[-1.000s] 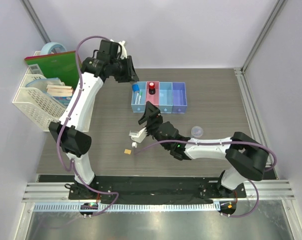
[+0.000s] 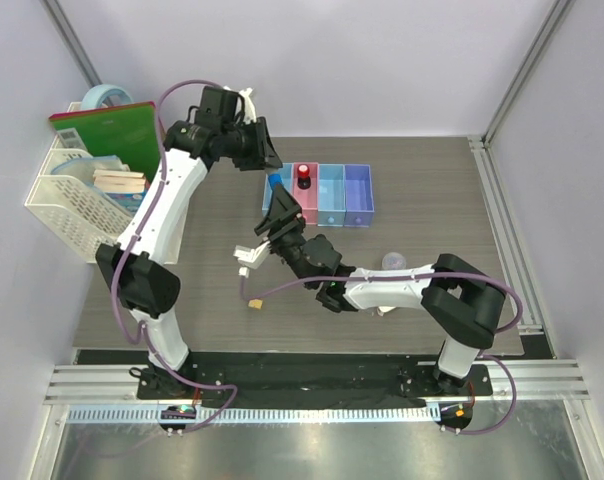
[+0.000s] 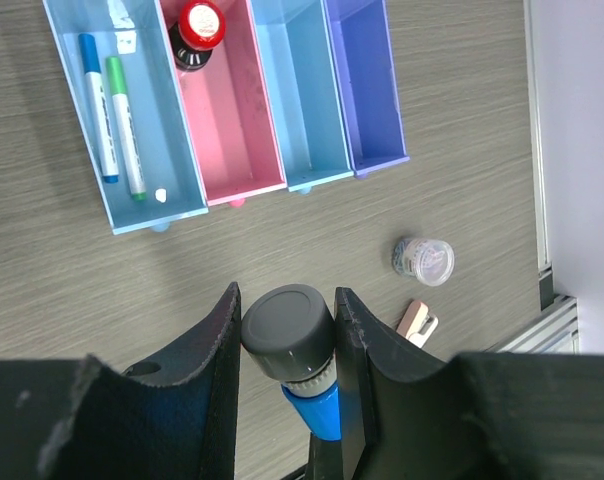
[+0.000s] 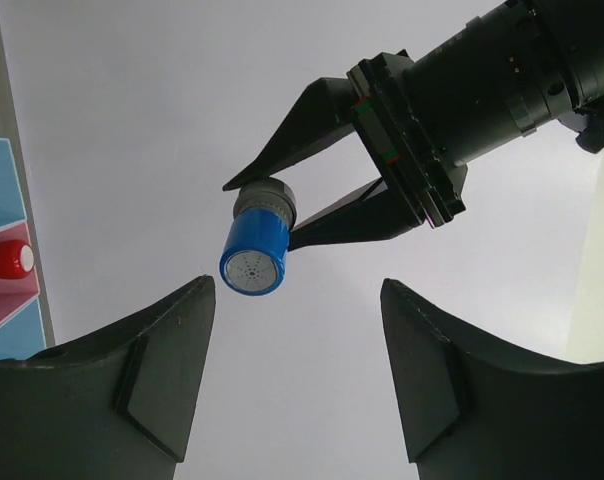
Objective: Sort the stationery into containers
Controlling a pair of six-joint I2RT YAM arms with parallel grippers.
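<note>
My left gripper is shut on a blue cylinder with a grey cap (image 3: 312,405), held above the divided containers' left end; its fingers grip the cap. In the right wrist view that cylinder (image 4: 254,247) hangs in front of my right gripper, which stands open, apart from it. The blue compartment (image 3: 167,150) holds two markers (image 3: 128,140); the pink compartment (image 3: 242,140) holds a red-capped bottle (image 3: 200,25). The light blue (image 3: 302,110) and darker blue (image 3: 372,110) compartments look empty.
A white basket (image 2: 72,205) with folders and books stands at left. A clear jar (image 3: 424,260) and a small pale item (image 3: 415,320) lie right of centre on the table. A small tan piece (image 2: 255,304) lies near the front.
My right gripper has moved left and up toward the held cylinder. My left gripper has shifted slightly with the cylinder.
</note>
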